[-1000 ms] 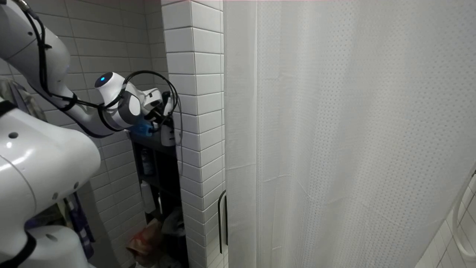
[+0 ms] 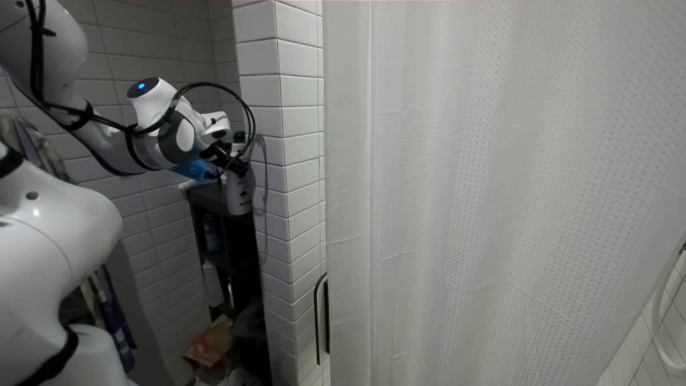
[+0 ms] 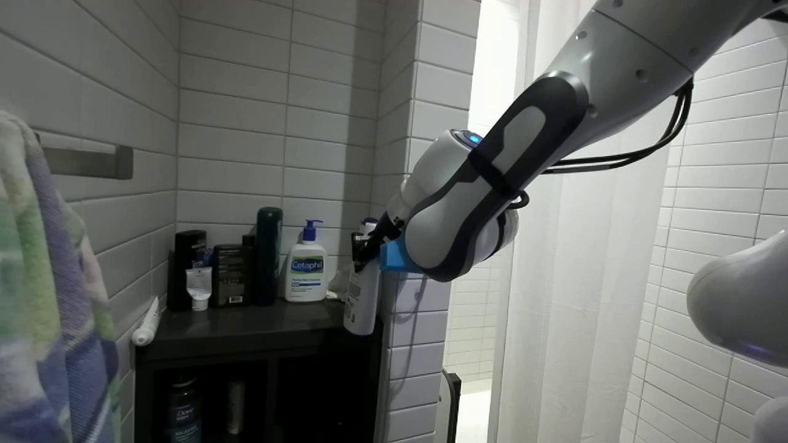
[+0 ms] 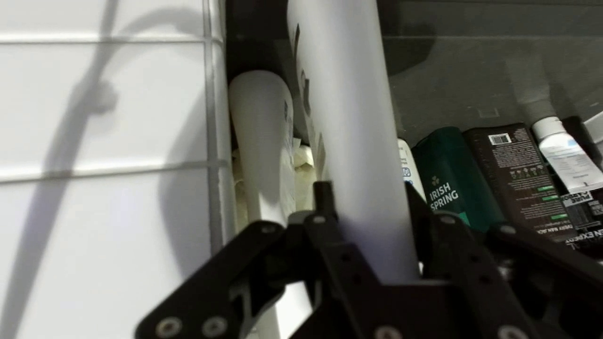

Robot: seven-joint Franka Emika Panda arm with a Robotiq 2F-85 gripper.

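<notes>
A tall white bottle is tilted slightly and hangs by the front right corner of the dark shelf top. My gripper is shut around its upper part. From the wrist view, the same white bottle runs between the black fingers of my gripper, one on each side. In exterior view 1 the bottle shows below the gripper, close to the tiled corner. Whether its base touches the shelf is hard to tell.
On the shelf stand a Cetaphil bottle, a green bottle, a brown box and a small white tube. Another white bottle is beside the held one. A tiled wall corner borders the right; a curtain hangs beyond.
The arm and gripper have risen and shifted slightly left in exterior view 1. More of the white bottle shows below the gripper now.
</notes>
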